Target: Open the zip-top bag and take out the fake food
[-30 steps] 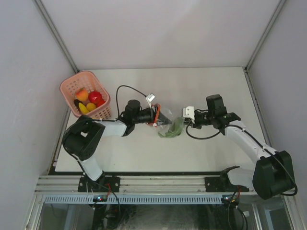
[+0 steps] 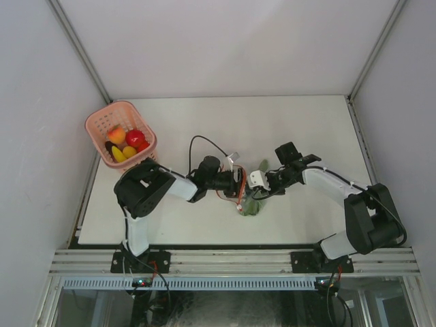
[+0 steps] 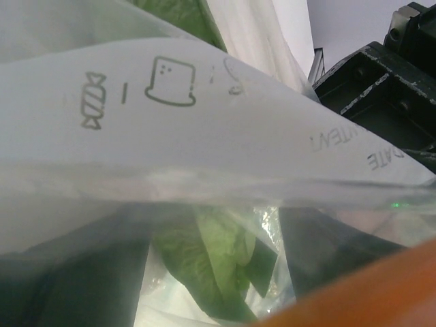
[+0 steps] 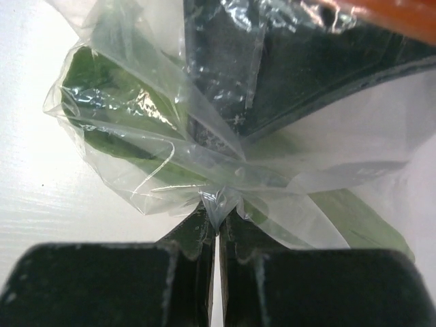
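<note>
The clear zip top bag (image 2: pixel 248 204) holds green leafy fake food (image 4: pixel 116 102) at the table's middle, between the grippers. My left gripper (image 2: pixel 238 180) is inside or behind the bag's film, its dark fingers spread apart, with leaves and film visible between them in the left wrist view. The bag's white printed band (image 3: pixel 191 109) crosses that view. My right gripper is shut at the bag's film, a crumpled fold of it at the fingertips.
A pink basket (image 2: pixel 95 122) with several fake fruits sits at the back left of the table. The table (image 2: pixel 204 116) is otherwise clear behind and in front of the arms.
My left gripper has moved right and toward the front, with the bag shifting along. My right gripper has moved left and closer to it.
</note>
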